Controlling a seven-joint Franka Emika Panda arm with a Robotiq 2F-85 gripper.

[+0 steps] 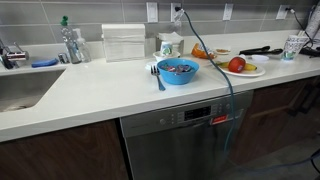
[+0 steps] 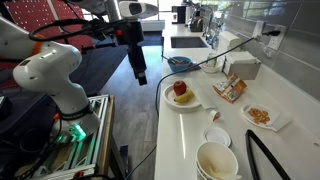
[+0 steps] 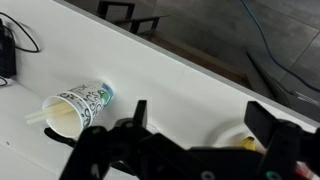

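My gripper (image 2: 150, 45) hangs in the air by the counter's front edge, left of the plate in exterior view 2. Its two dark fingers stand wide apart, with nothing between them. From the wrist, the open gripper looks down on the white counter. A patterned cup (image 3: 84, 103) with pale sticks in it lies left of the fingers, apart from them. On a white plate (image 2: 170, 98) are a red apple (image 2: 180, 88) and a yellow fruit (image 2: 183, 98). The blue bowl (image 1: 178, 71) holds small colourful items, with a fork (image 1: 157, 78) beside it.
A plate of orange-brown food (image 2: 260, 115), an orange packet (image 2: 232, 89) and a white cup (image 2: 217, 160) stand on the counter. Black utensils (image 2: 265, 155) lie near the wall. A blue cable (image 1: 229, 90) crosses the front edge. Bare counter lies left of the bowl (image 1: 90, 90).
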